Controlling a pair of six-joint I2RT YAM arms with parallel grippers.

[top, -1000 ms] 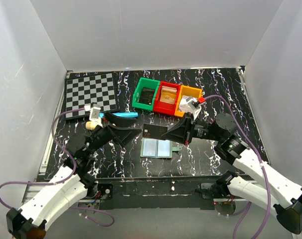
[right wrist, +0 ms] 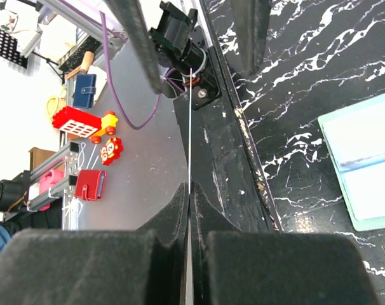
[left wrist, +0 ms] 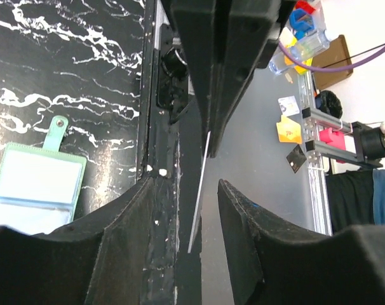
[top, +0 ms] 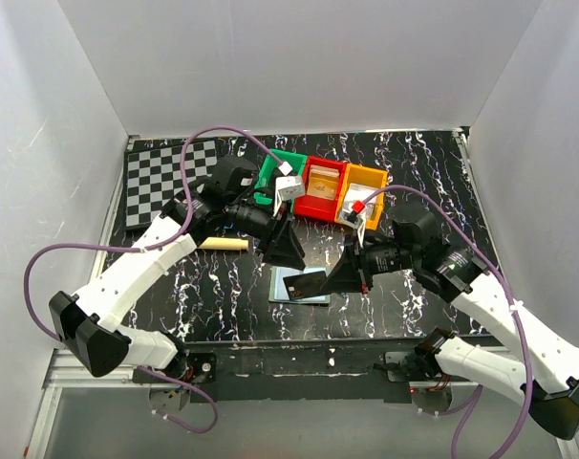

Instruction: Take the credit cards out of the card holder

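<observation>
A dark, thin card is pinched at one end by my right gripper, above the table. Both wrist views show the card edge-on as a thin light line, and its inner end is hidden by the right fingers. My left gripper is open around the card's free end, with a gap on both sides between card and fingers. Below lies the pale blue-green card holder, spread open with a small strap; the card and grippers partly cover it from above.
Green, red and orange bins stand at the back; pale cards lie in the red one. A checkered board and a yellow roll are on the left. The table's front right is clear.
My left gripper came right, to the card. The right gripper lowered the card slightly toward the front, still holding it.
</observation>
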